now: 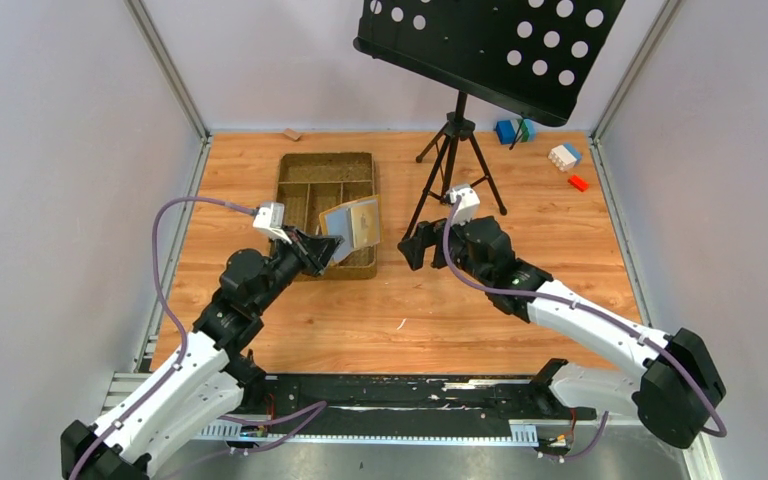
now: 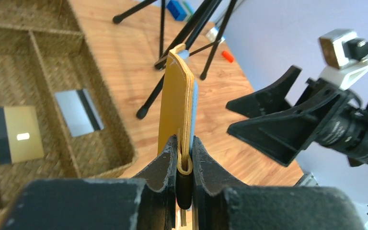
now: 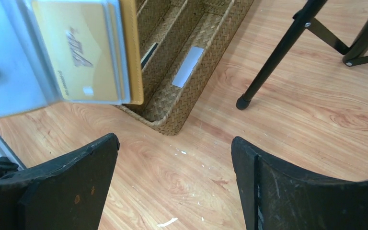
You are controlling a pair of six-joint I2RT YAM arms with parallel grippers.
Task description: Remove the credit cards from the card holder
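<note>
My left gripper is shut on the tan card holder (image 2: 175,96), pinching the edge of its light-blue panel. The holder stands raised over the tray's right side, its light-blue inside and a gold card (image 3: 79,52) facing my right arm. In the right wrist view this card sits in a clear sleeve, with layered edges beside it. A gold card with a dark stripe (image 2: 24,132) and a silver-blue card (image 2: 72,112) lie in separate tray compartments. My right gripper (image 1: 418,258) stands open to the right of the holder, its fingers (image 3: 76,177) apart and empty.
The woven tray (image 1: 326,160) has several compartments. A black music stand (image 1: 460,125) rises behind, its tripod legs close to my right gripper. Coloured blocks (image 1: 565,157) lie at the back right. The front of the wooden table (image 1: 420,345) is mostly clear.
</note>
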